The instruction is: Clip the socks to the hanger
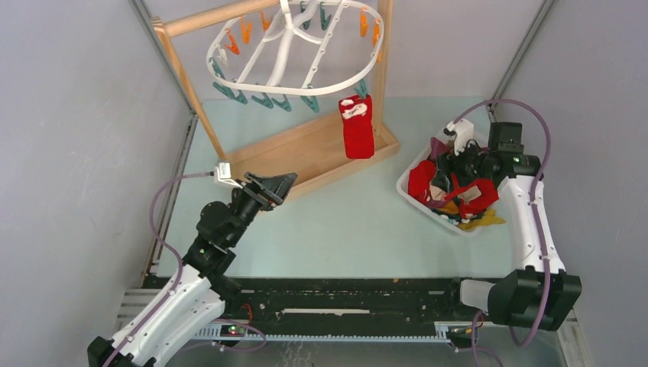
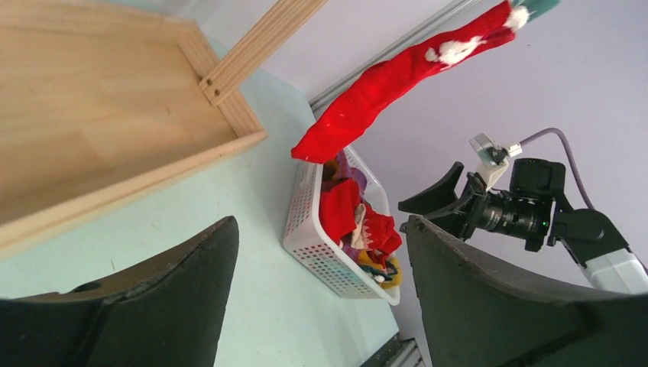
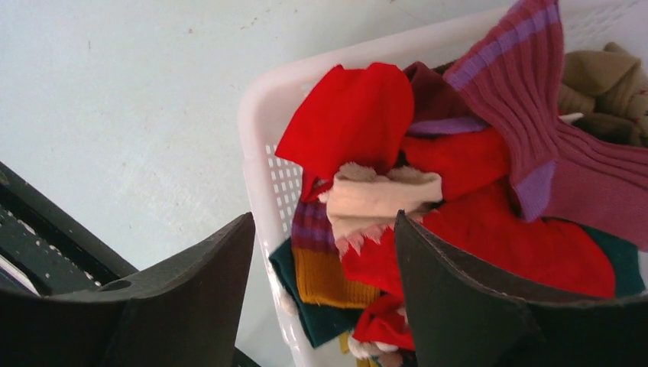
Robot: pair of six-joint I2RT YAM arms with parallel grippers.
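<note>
A white oval hanger with teal and orange clips hangs from the wooden frame in the top view. One red sock with white patches dangles from a teal clip at its front right. My left gripper is over the front of the wooden tray; in its own view the fingers stand apart with nothing between them. Above the basket is my right gripper, its fingers also apart. Beneath them lie a red sock, a cream cuff and a purple ribbed sock, all loose.
The white basket on the right holds several mixed socks. A wooden tray forms the frame's base, with a post rising from it. Pale table between the arms is clear.
</note>
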